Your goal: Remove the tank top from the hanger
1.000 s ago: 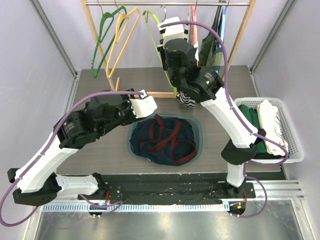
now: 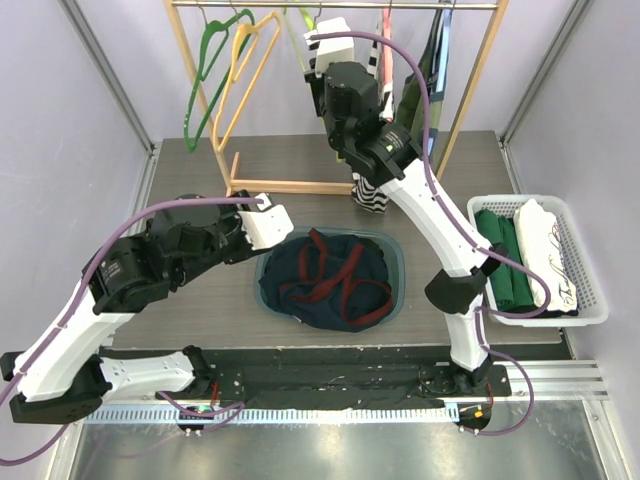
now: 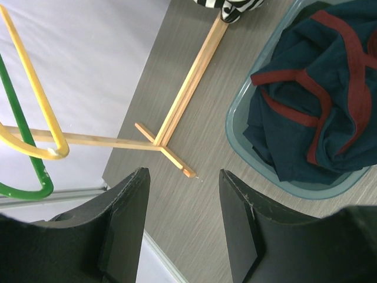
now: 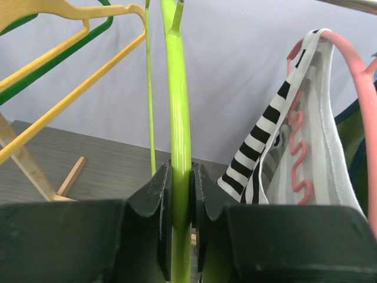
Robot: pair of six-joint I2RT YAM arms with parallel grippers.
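In the right wrist view the bare lime-green hanger (image 4: 179, 106) stands upright between the fingers of my right gripper. Both fingers lie close along its sides; whether they press on it is unclear. The top view mostly hides this spot behind the right arm. A navy garment with red trim (image 2: 330, 285), apparently the tank top, lies bunched in the blue-grey bin (image 2: 402, 275), off any hanger. My left gripper is open, its fingertips apart and nothing between them, left of the bin.
Empty green (image 2: 197, 95) and yellow (image 2: 240, 75) hangers hang at the rail's left. A striped garment (image 4: 259, 138) on a pink hanger (image 4: 359, 82) is close to the right gripper's right. The white basket (image 2: 590, 290) at right holds folded clothes. Floor left of the bin is clear.
My right gripper has moved slightly left and towards the rail. The left arm has drawn back to the left. The navy garment has not moved.
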